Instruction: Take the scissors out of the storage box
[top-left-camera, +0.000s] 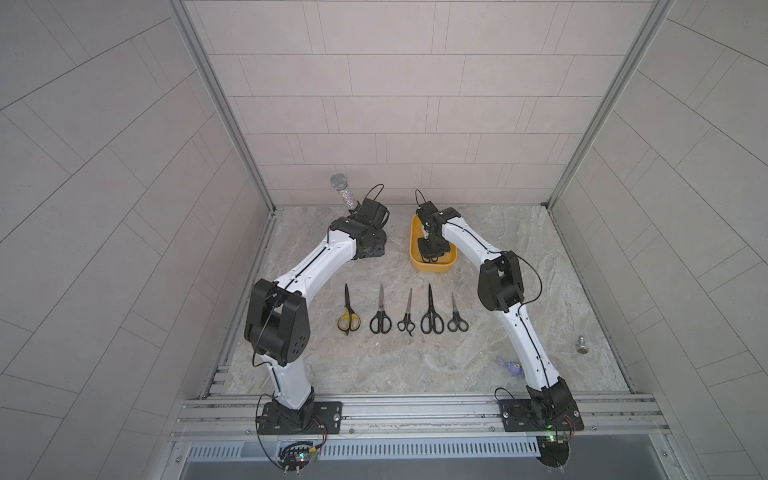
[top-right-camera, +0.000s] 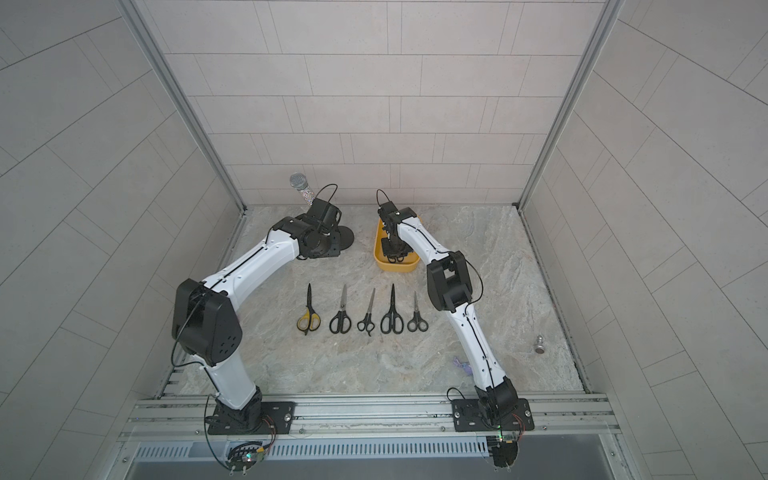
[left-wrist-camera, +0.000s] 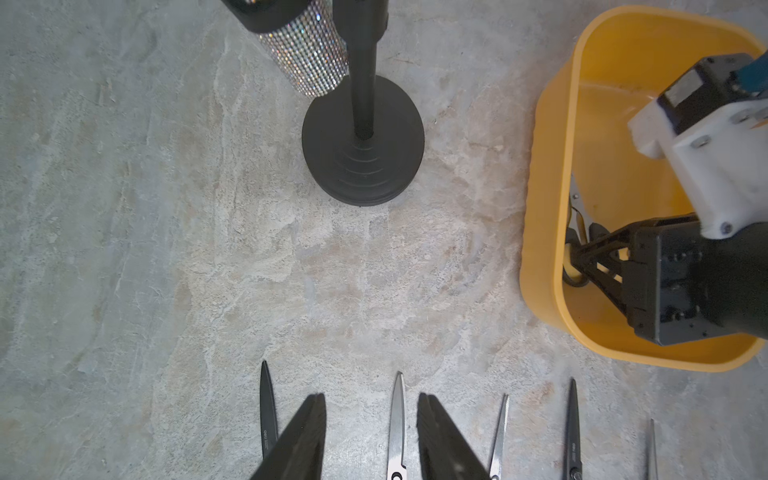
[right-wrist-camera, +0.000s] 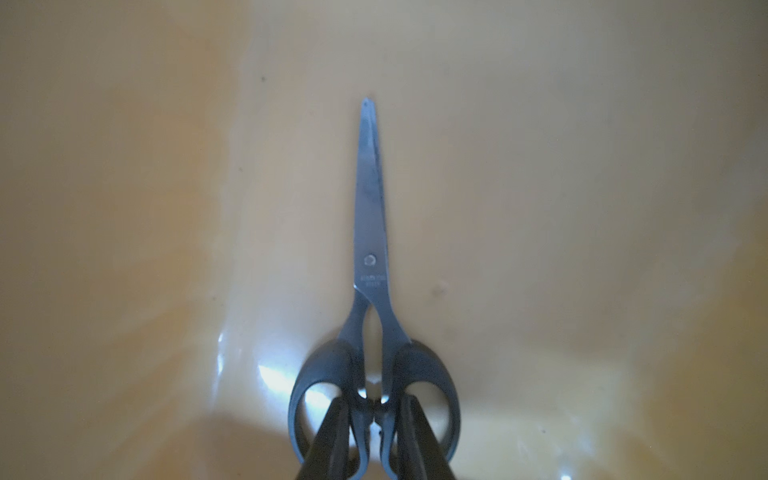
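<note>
Small scissors with silver blades and black handles (right-wrist-camera: 370, 216) lie on the floor of the yellow storage box (left-wrist-camera: 569, 200). In the right wrist view, my right gripper is shut on the inner sides of the two handle loops, one finger at each loop. The blades point away from it and stay clear. From the left wrist view, the right gripper hides part of the handles. My left gripper stands open with nothing between its fingers, left of the box and above the table.
Several scissors lie in a row in front of the box, among them a yellow-handled pair (top-left-camera: 349, 321). A glittery microphone (top-left-camera: 344, 192) on a black round stand (left-wrist-camera: 363, 172) is left of the box. The table's right side is mostly clear.
</note>
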